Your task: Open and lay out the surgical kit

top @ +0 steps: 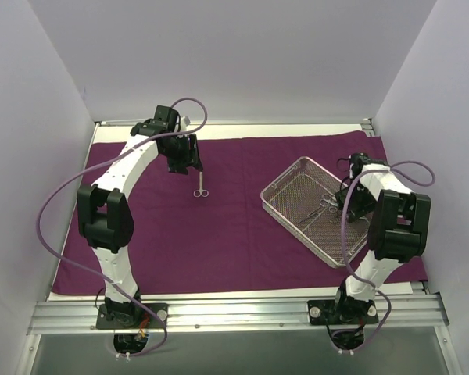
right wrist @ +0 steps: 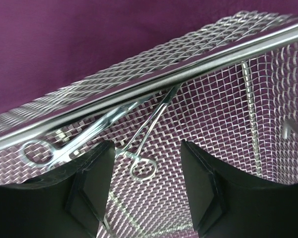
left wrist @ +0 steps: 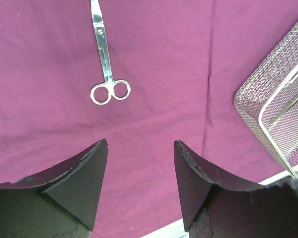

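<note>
A pair of silver scissors (left wrist: 105,59) lies flat on the purple cloth, handles toward me in the left wrist view. Beyond its rings my left gripper stands open, nothing between its fingers; from the top it is just left of the scissors (top: 201,187). The wire-mesh tray (top: 275,209) sits on the right half of the cloth with several metal instruments inside. My right gripper is open over the tray, its fingers apart. Ring-handled instruments (right wrist: 144,171) show below and to the left in its view; none is held.
The tray's rim (right wrist: 193,69) runs across the right wrist view close to the fingers. Bare purple cloth (top: 180,242) spreads over the left and middle. Grey walls close in the back and sides.
</note>
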